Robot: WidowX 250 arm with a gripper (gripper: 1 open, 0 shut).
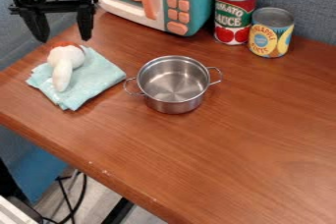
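The black gripper [63, 29] hangs at the top left, open, with nothing visible between its fingers. Below it a white plush object with a red top [63, 66] lies on a folded light-blue cloth [89, 85] at the table's left. A steel pot [174, 85] with two handles stands to the right of the cloth.
A toy microwave [178, 7] stands at the back, with a tomato can [234, 14] and a yellow-labelled can [270, 35] to its right. The wooden table [223, 159] is clear at the front and right. Its edge runs along the lower left, with cables below.
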